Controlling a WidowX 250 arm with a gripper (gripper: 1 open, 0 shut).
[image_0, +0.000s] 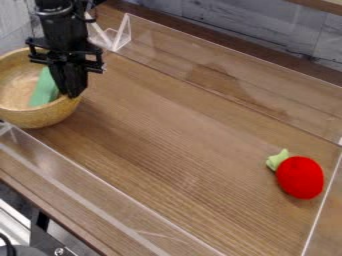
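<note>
A black robot gripper (59, 62) is at the upper left, over a tan bowl (27, 115) that holds a green object (46, 88). The fingers reach down at the bowl's right rim; whether they are open or shut, or hold the rim, is unclear. A red round object (299, 178) with a small pale green top lies at the right of the wooden table (174, 160).
The middle and front of the table are clear. A grey wall (267, 20) runs along the back, and a translucent item (112, 30) stands behind the arm at the upper left.
</note>
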